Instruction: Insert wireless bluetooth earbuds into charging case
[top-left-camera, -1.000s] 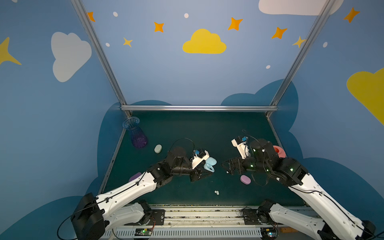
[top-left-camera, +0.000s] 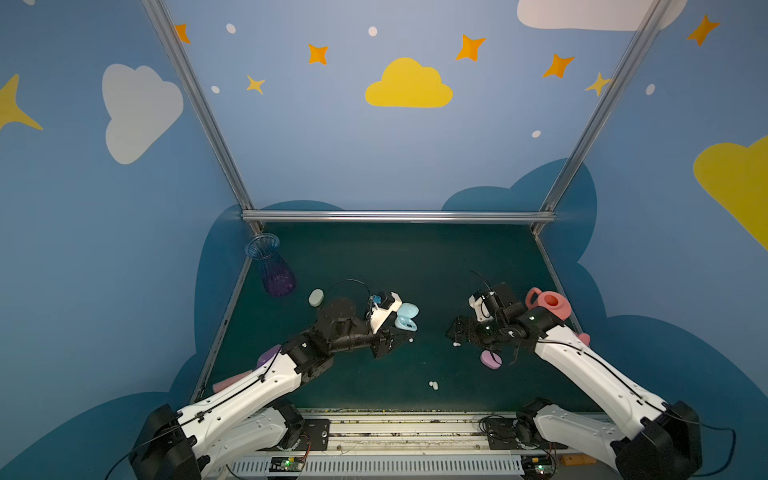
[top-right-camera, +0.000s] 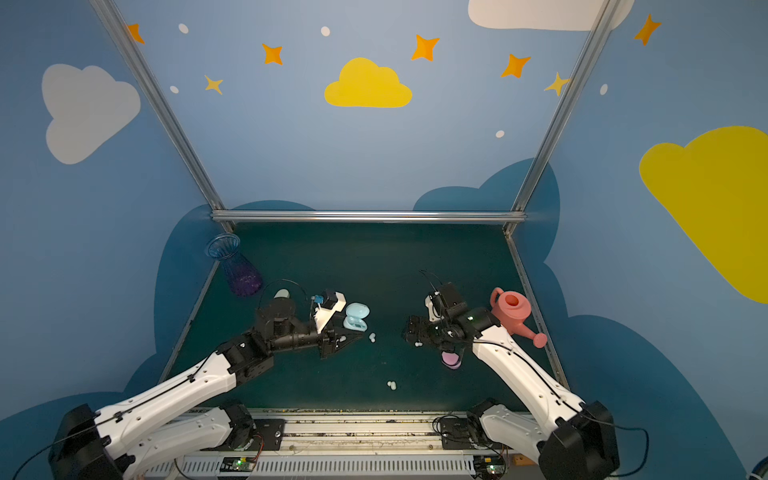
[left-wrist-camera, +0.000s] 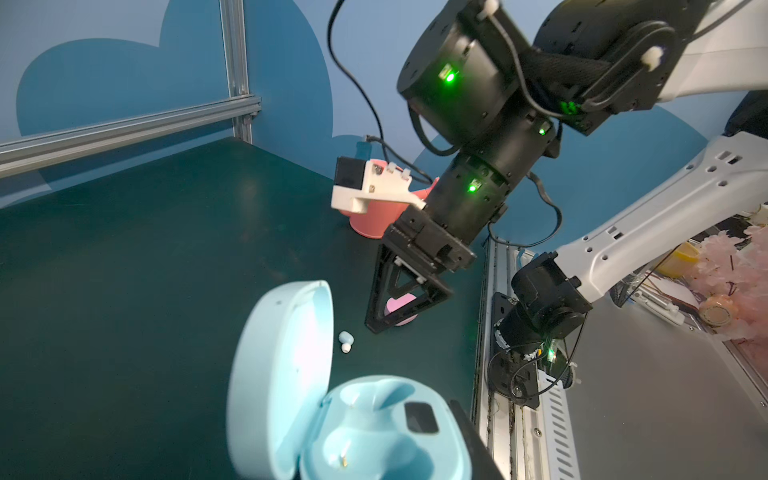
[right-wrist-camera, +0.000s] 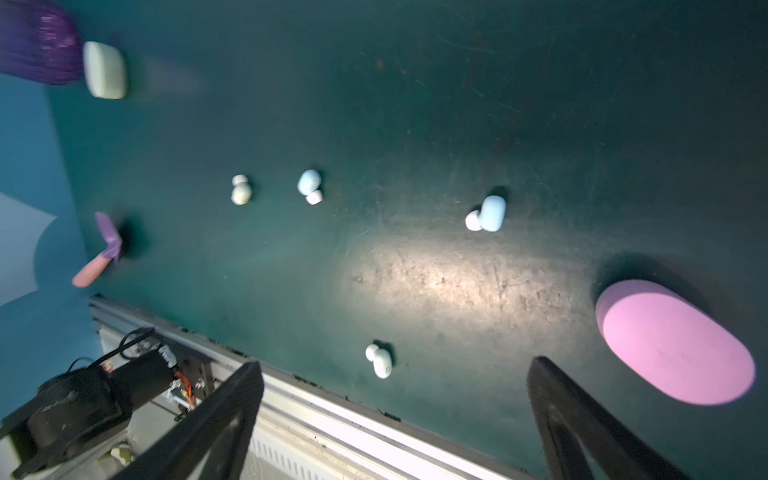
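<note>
My left gripper is shut on the light-blue charging case, held above the table with its lid open. In the left wrist view the empty wells of the case face up, with the lid to their left. My right gripper is open over the table, nothing between its fingers. Ahead of them in the right wrist view lies one blue earbud; another blue earbud rests farther left. Two whitish earbuds also lie on the table, one near the front edge.
A pink case lies right of the right gripper. Farther off are a pale closed case, a purple vase and a pink watering can. The back middle of the table is clear.
My left gripper has drawn back leftward and slightly up with the case. The right arm has swung, its forearm now angled differently, with its gripper still near the nearer blue earbud.
</note>
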